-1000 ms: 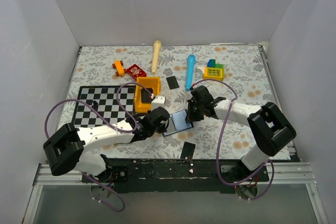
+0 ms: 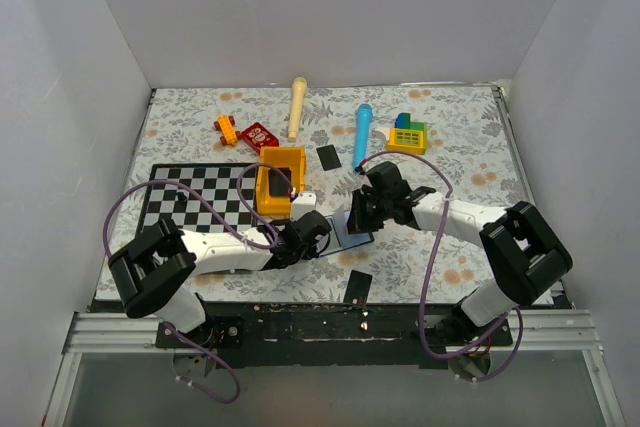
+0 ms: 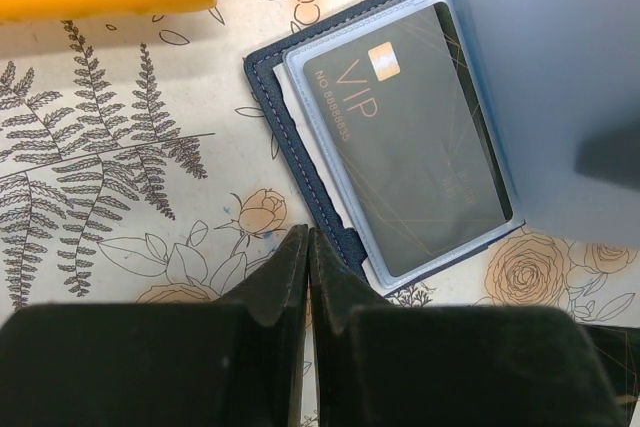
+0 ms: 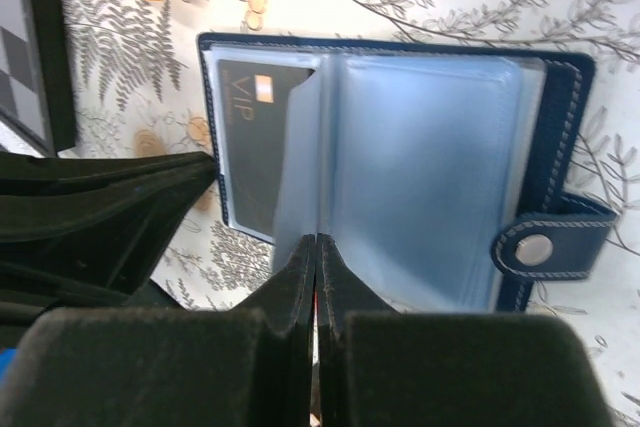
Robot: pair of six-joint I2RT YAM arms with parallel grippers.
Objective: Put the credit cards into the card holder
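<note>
The open card holder (image 2: 356, 242) lies on the table between my grippers, dark blue with clear pages. A dark VIP card (image 3: 415, 137) sits inside its pocket on the left side. One clear page (image 4: 300, 147) stands raised and curved beside that card. My right gripper is shut, its tips against the lower end of the raised page; whether the page is pinched is unclear. My left gripper, shut with nothing visible between its fingers, is by the holder's left corner. A snap strap (image 4: 550, 247) lies at the other side.
Dark cards lie on the table behind (image 2: 328, 157) and in front (image 2: 357, 288). An orange box (image 2: 290, 157) stands close behind the holder, and a checkered board (image 2: 205, 187) is to the left. Microphones and small toys occupy the back. The right side is largely clear.
My left gripper has moved down toward the holder's left edge. The right gripper has shifted slightly, and the holder now appears a little farther right, with its page raised.
</note>
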